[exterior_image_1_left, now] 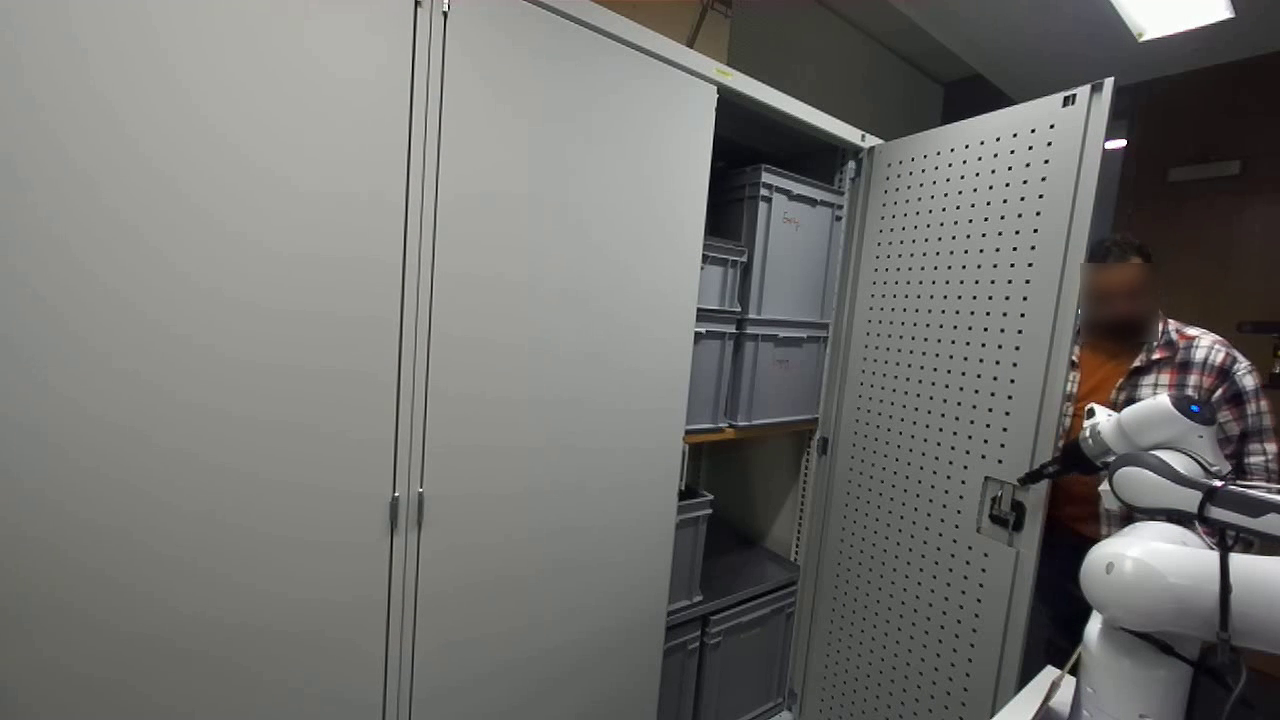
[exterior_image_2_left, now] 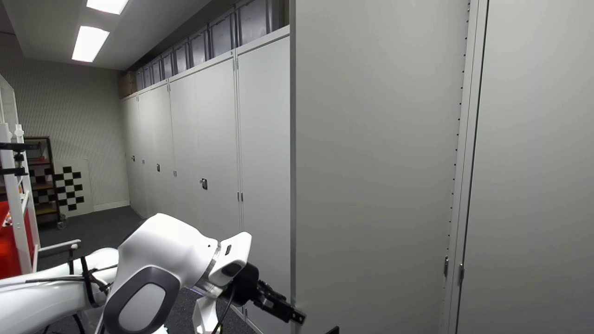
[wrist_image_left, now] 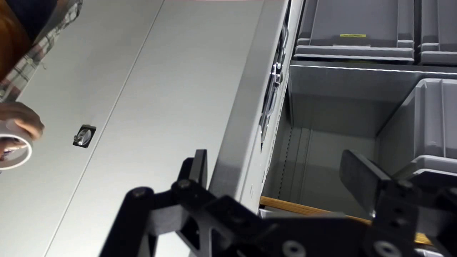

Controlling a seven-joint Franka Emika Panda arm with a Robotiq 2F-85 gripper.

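In exterior view 1 the grey cabinet door (exterior_image_1_left: 948, 360) stands open, its perforated inner face showing and a latch (exterior_image_1_left: 1005, 510) near its free edge. My gripper (exterior_image_1_left: 1026, 480) is at that edge at latch height. The wrist view shows the gripper open, with one finger (wrist_image_left: 199, 167) left of the door edge (wrist_image_left: 233, 141) and the other finger (wrist_image_left: 362, 180) well to its right. The edge runs between them; contact cannot be told. In exterior view 2 the gripper (exterior_image_2_left: 317, 323) reaches the door's edge (exterior_image_2_left: 293, 167) low in the picture.
Inside the cabinet, grey boxes (exterior_image_1_left: 786, 264) stand on shelves. Closed cabinets (exterior_image_2_left: 211, 139) line the wall beyond the door. A person (exterior_image_1_left: 1182, 360) in a plaid shirt stands behind the door; in the wrist view a hand (wrist_image_left: 21, 117) holds a white round object (wrist_image_left: 25, 156).
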